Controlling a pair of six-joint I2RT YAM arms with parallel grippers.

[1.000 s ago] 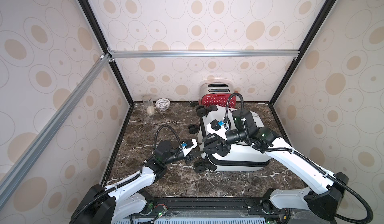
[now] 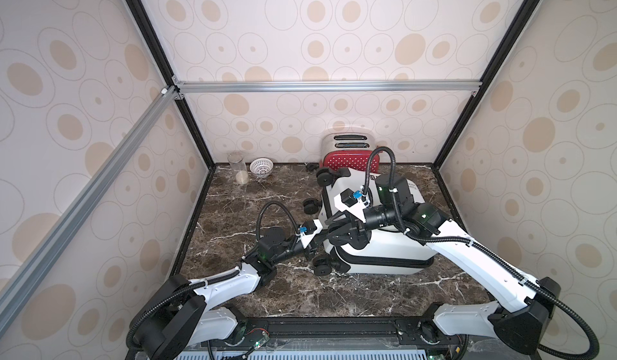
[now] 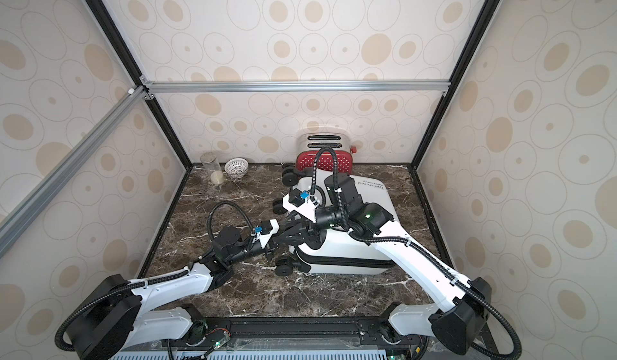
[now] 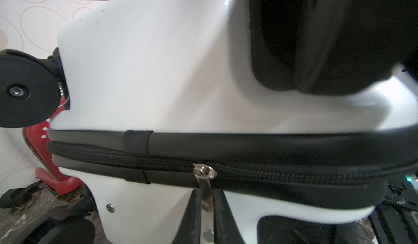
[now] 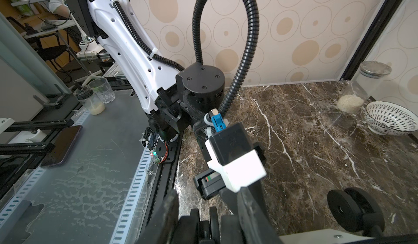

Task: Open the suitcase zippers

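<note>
The white suitcase (image 2: 385,260) lies on the marble counter with wheels facing left. In the left wrist view, its black zipper (image 4: 283,174) runs across the side, with a silver puller (image 4: 204,172) whose tab hangs down between the fingertips of my left gripper; whether they pinch it is unclear. My right gripper reaches over the suitcase's left part, close above and right of the left gripper; its fingers stand apart in the right wrist view, and what lies between them is unclear.
A red dotted toaster (image 2: 350,159) stands behind the suitcase. A glass jar (image 2: 239,170) and a patterned bowl (image 2: 261,167) sit at the back left. The left part of the counter (image 2: 231,199) is mostly clear.
Over the last second my left arm has moved right, toward the suitcase's zipper side. My right arm has shifted very slightly upward; the suitcase has shifted slightly right.
</note>
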